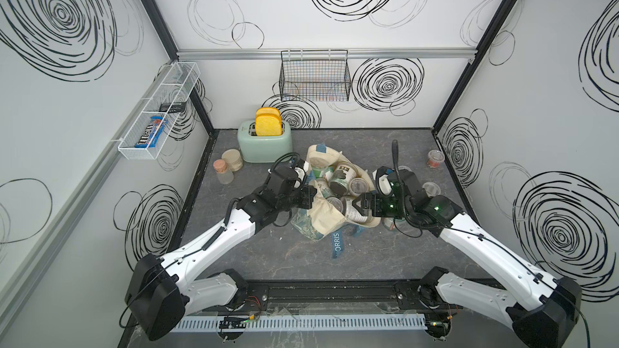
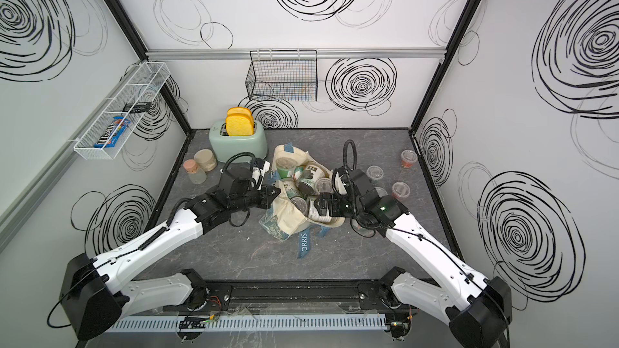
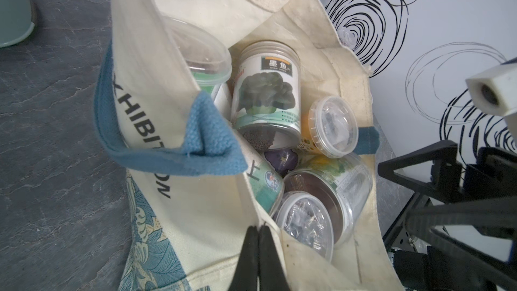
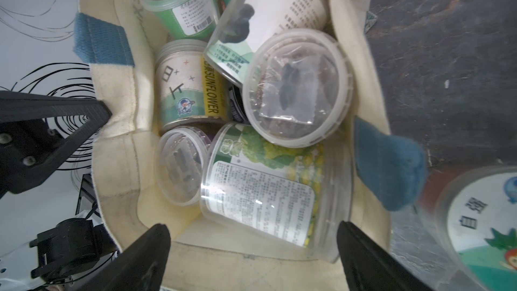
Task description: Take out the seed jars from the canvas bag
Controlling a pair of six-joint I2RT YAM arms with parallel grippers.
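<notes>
The cream canvas bag lies open mid-table, packed with seed jars, among them a black-labelled jar, a round clear-lidded jar and a large jar on its side. My left gripper is shut at the bag's left side, the cream cloth under its tips; whether any cloth is between them is unclear. My right gripper hovers open over the bag, fingers astride the large sideways jar, with no grasp visible.
A mint toaster with yellow slices stands behind, beside two containers on the left. Several jars stand right of the bag, one close to it. The front of the table is mostly bare.
</notes>
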